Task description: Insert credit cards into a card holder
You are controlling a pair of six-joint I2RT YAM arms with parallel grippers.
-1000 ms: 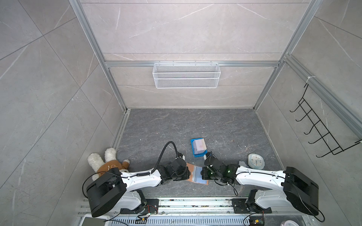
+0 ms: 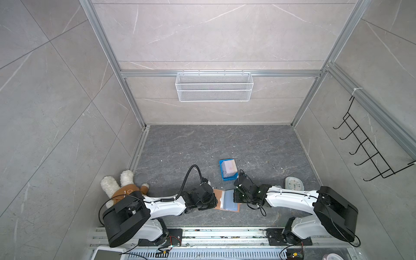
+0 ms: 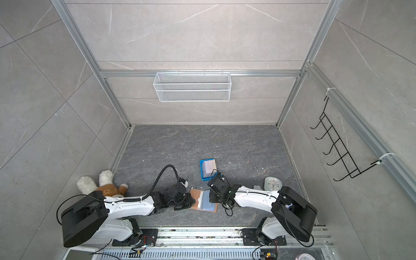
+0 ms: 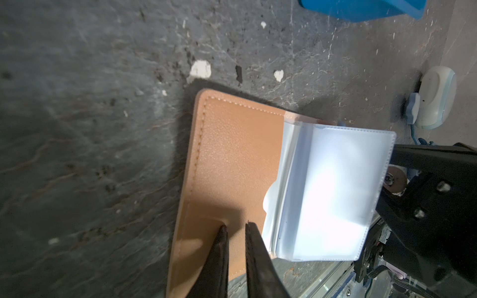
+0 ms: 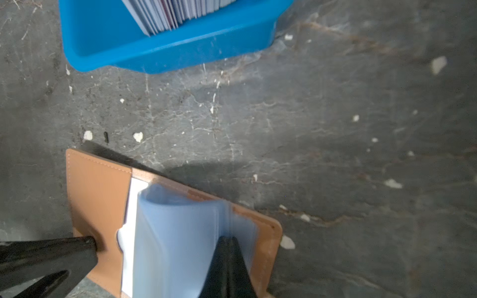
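Observation:
A tan card holder [image 4: 233, 149] lies open on the floor, with clear plastic sleeves [image 4: 337, 188] on its right part. My left gripper is low over the holder's tan left part, its fingers close together; what lies between them cannot be made out. My right gripper is shut on the sleeves' area, with nothing visible between its fingers. Above the holder sits a blue tray [image 5: 169, 54] holding a dense stack of cards [image 5: 178, 12].
A white clock-like device [image 2: 294, 184] stands at the right, and a plush toy [image 2: 123, 188] lies at the far left. The rear floor is clear. A wire basket [image 2: 214, 86] and a black hook rack [image 2: 364, 147] hang on the walls.
The right arm has shifted slightly leftward and its gripper's body has changed angle over the holder. The left arm has moved very little.

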